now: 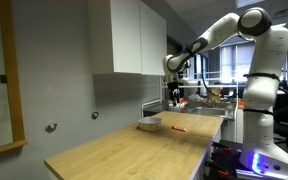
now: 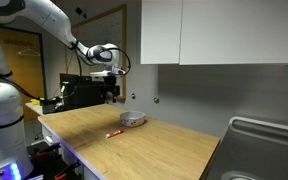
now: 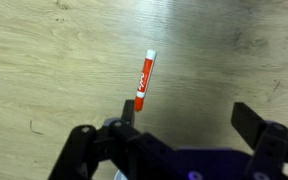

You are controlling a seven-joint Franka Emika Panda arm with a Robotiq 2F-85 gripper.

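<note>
A red marker [image 3: 146,78] with a white end lies on the wooden table, below and ahead of the fingers in the wrist view. It also shows as a small red marker [image 1: 179,128] in exterior view 1 and as a marker [image 2: 115,134] in exterior view 2. My gripper is open, its dark fingers wide apart with nothing between them. Seen from outside, the gripper [image 1: 175,99] hangs well above the table, pointing down.
A grey basin-like container [image 2: 133,118] stands on the table near the wall, beyond the marker. White cabinets [image 1: 137,40] overhang the wall side. Much of the wooden table [image 1: 114,155] is bare.
</note>
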